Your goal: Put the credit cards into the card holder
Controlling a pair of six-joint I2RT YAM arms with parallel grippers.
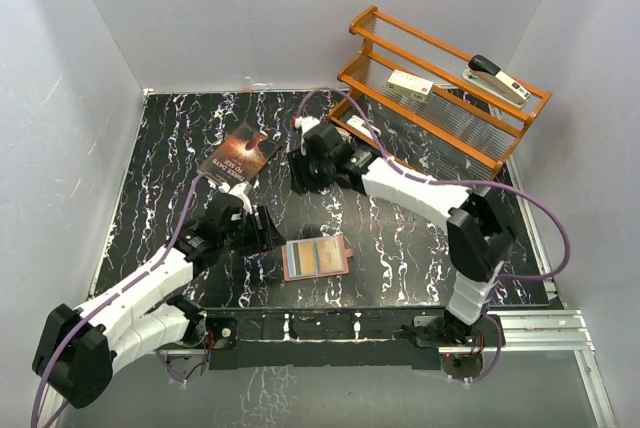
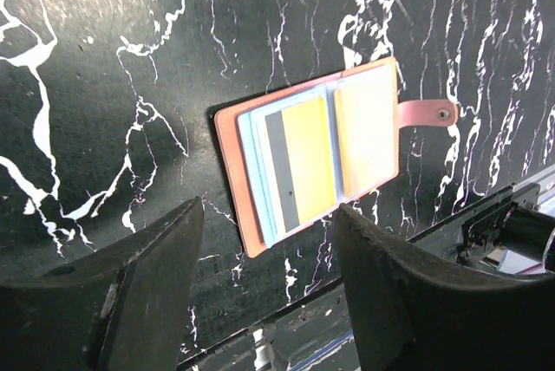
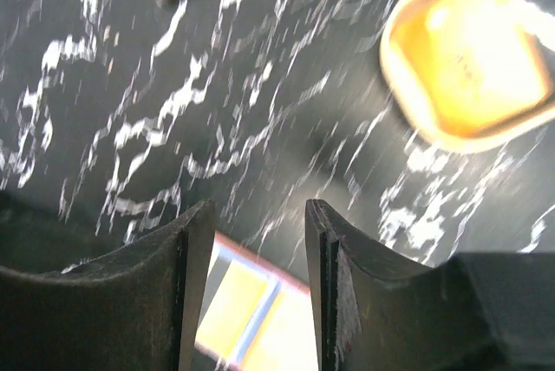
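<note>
On the black marbled table lies the spread pink card holder (image 2: 228, 141), its strap (image 2: 425, 113) pointing right. A yellow card with a dark stripe (image 2: 305, 159) sits in its left side; the right side has a pale, cream face (image 2: 368, 128). My left gripper (image 1: 266, 232) is open beside the holder's left edge, nothing between its fingers. Further back, my right gripper (image 1: 300, 174) is over the table, open and empty. In the right wrist view, an orange card (image 3: 464, 50) lies inside a tan-rimmed basket (image 3: 399, 72); the right arm hides this basket from above.
A dark book (image 1: 240, 155) lies at the back left. At the back right stands a wooden rack (image 1: 440, 108) holding a small box (image 1: 410, 85) and a stapler (image 1: 498, 80). The table right of the holder is clear.
</note>
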